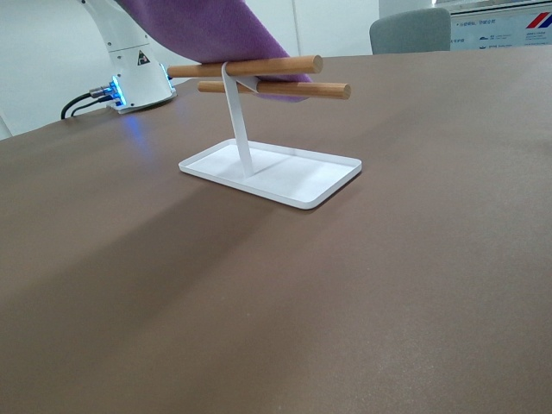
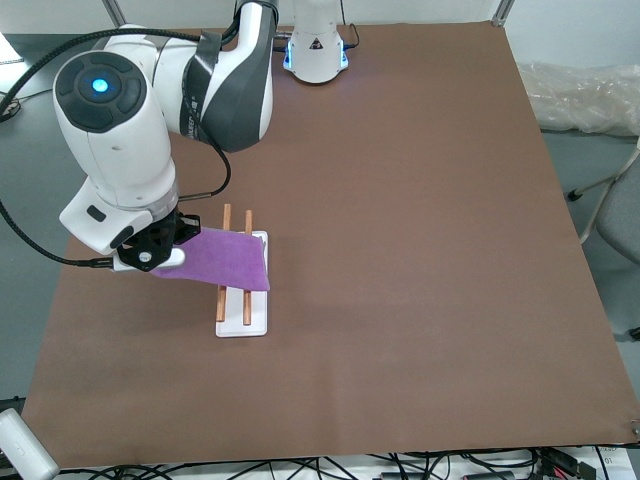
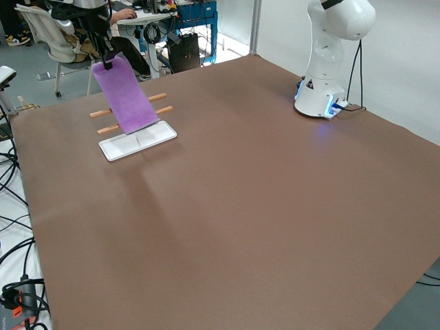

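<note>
A purple cloth (image 2: 215, 258) drapes over a small white rack with two wooden bars (image 1: 276, 65) on a white base (image 1: 293, 177). In the right view the cloth (image 3: 127, 96) slopes from my gripper (image 3: 108, 64) down onto the bars, its lower end resting there above the rack's base (image 3: 137, 141). The gripper is at the cloth's raised end, shut on it as far as shows; its fingertips are small and partly hidden under the arm in the left view.
The brown table (image 2: 400, 250) is clear around the rack. My arm's white base (image 3: 320, 93) stands at the table's edge. Cables and equipment run along another edge.
</note>
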